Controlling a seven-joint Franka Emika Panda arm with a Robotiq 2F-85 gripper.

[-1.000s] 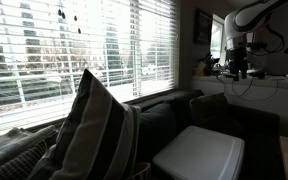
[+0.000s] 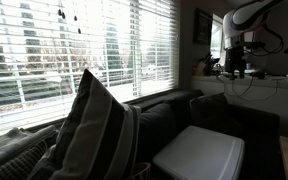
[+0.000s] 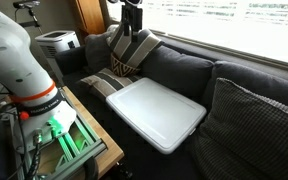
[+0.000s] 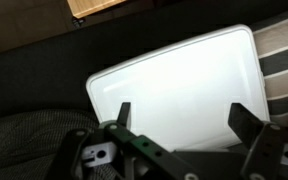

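A white, flat, rectangular lid or board with rounded corners (image 3: 156, 112) rests on the dark couch seat. The wrist view shows it from above, the white board (image 4: 174, 85) filling the middle. My gripper is open, its two dark fingers wide apart with the white surface seen between and beyond them. In the second exterior view the gripper (image 3: 127, 30) is at the top, well above the couch and clear of the board. From the first exterior view, the gripper (image 2: 234, 72) hangs at the upper right, nothing visible in it.
Striped pillows (image 3: 132, 48) lean at the couch's far end; a large striped one (image 2: 96, 130) stands close to the first exterior camera. A dark corduroy cushion (image 3: 249, 125) sits on the couch. The wooden table edge (image 3: 96, 130) runs beside the seat, and a blinded window is behind.
The arm has shifted slightly to the left in the first exterior view. The white board and pillows have stayed where they were.
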